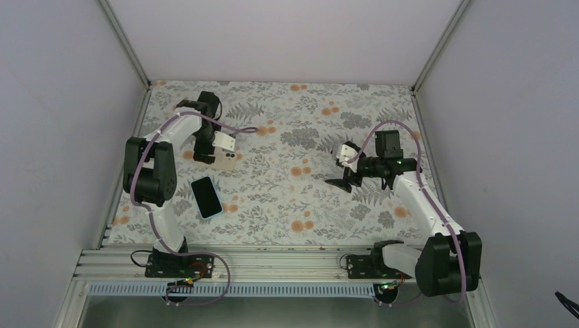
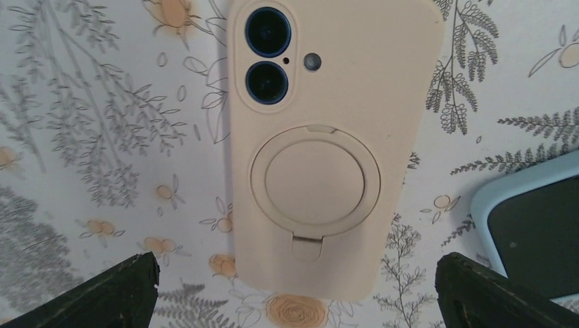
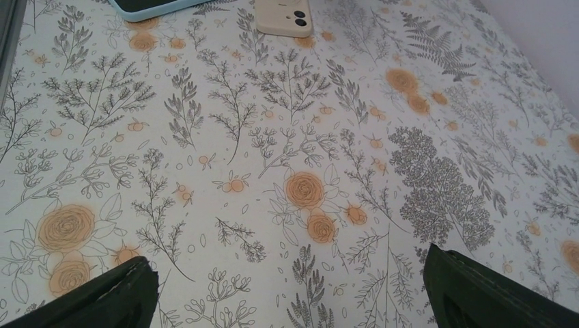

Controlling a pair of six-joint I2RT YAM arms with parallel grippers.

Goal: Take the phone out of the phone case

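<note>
A beige phone case (image 2: 307, 266) with two dark camera lenses and a round ring lies back-up on the cloth. Whether a phone sits inside it cannot be told from the ring side alone. From above, part of that case (image 1: 226, 161) is hidden under the left arm. Over its lower end my left gripper is open, one finger to each side, with nothing gripped. A light-blue-edged phone (image 1: 207, 197) with a dark screen lies face up nearby. Above bare cloth at the right, my right gripper stands open and empty.
The patterned cloth (image 1: 287, 198) is clear through the middle. Metal rails (image 1: 126, 41) and pale walls bound the table on the left, right and back.
</note>
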